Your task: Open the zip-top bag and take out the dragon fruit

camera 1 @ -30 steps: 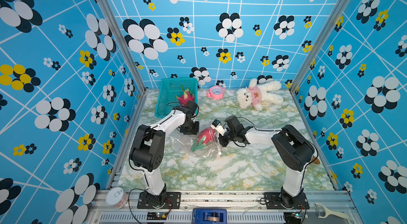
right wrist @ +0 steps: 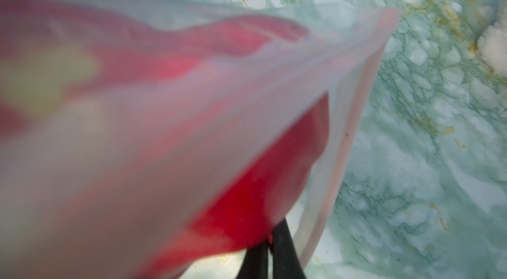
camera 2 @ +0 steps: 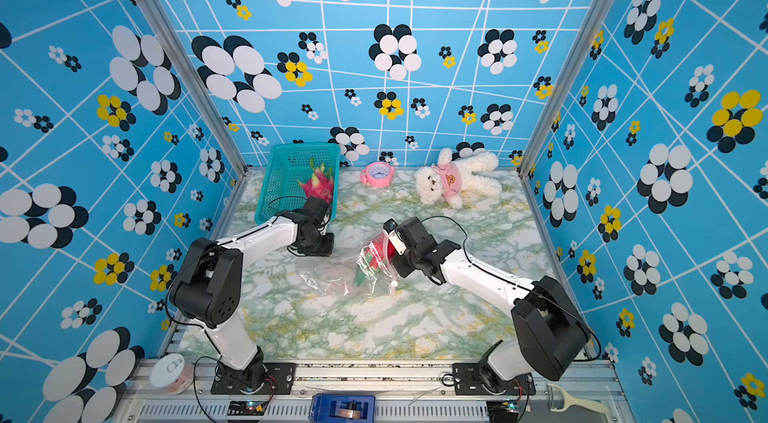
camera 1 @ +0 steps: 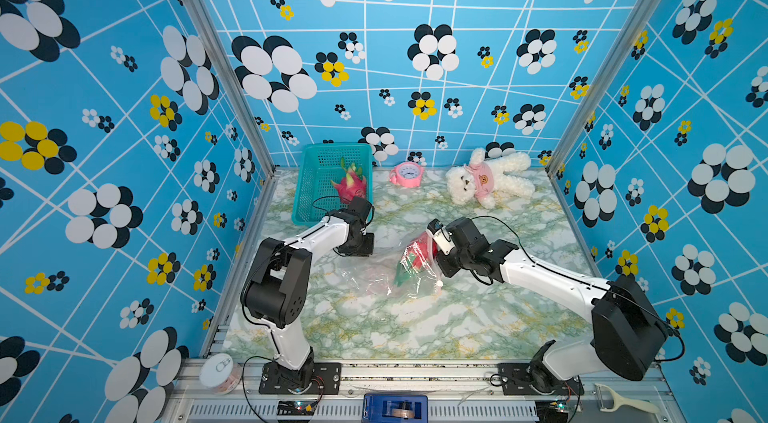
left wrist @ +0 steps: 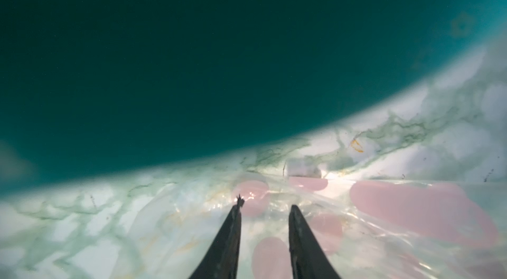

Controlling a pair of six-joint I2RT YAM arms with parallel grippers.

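Note:
A clear zip top bag [camera 1: 372,275] lies on the table between my grippers, with pink patches on its film. Inside it is a red and green dragon fruit [camera 1: 413,257]; its red end [right wrist: 285,168] shows at the bag's open mouth in the right wrist view. My right gripper is shut at that end, a sliver of red between its fingertips. At the bag's left part, my left gripper is over the film, its fingers slightly apart. The left hand hides part of the bag from above.
A teal basket [camera 1: 308,183] holding another dragon fruit [camera 1: 349,183] stands right behind the left gripper and fills much of its view. A pink clock [camera 1: 408,175] and white teddy bear [camera 1: 488,177] lie at the back. The front table is clear.
My right gripper has moved right, and the dragon fruit and the bag's right side have shifted with it. The left gripper has barely moved. The basket has shifted slightly.

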